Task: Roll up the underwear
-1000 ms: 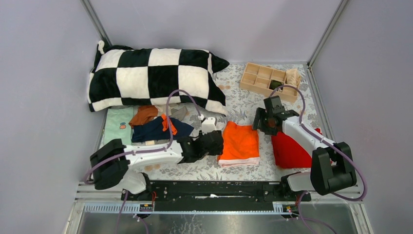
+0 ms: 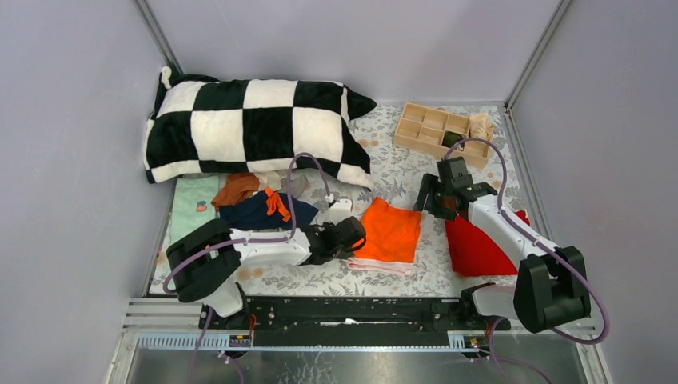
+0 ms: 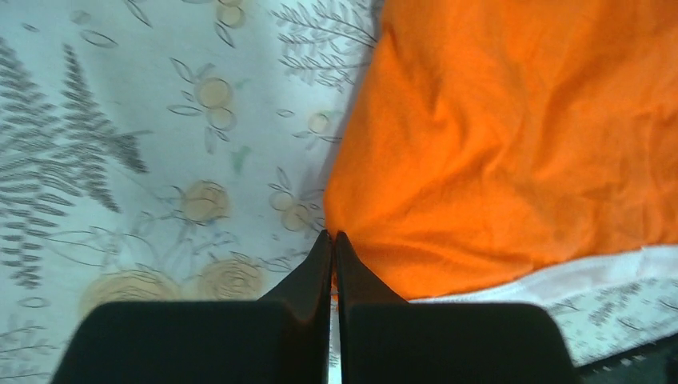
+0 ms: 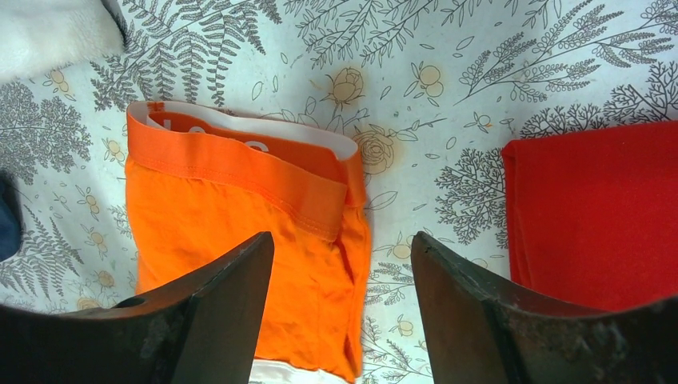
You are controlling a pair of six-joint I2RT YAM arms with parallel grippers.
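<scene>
Orange underwear [image 2: 388, 228] [image 3: 504, 144] [image 4: 208, 216] lies folded flat at the table's middle, waistband at its far edge, white band at its near edge. My left gripper [image 2: 352, 246] is shut, its fingertips at the left edge of the orange cloth near the white band; whether cloth is pinched between them is unclear. My right gripper [image 2: 425, 200] stands open above the far right part of the underwear, nothing between its fingers.
Red cloth [image 2: 476, 248] [image 4: 592, 208] lies right. Folded navy, brown and pale clothes [image 2: 252, 214] lie left, a checkered pillow [image 2: 268, 132] behind them. A wooden divided box [image 2: 420, 128] stands at the back right. Patterned tabletop shows between them.
The left gripper has come down toward the near left edge of the underwear, whose near part has shifted slightly left. The right arm has moved slightly right.
</scene>
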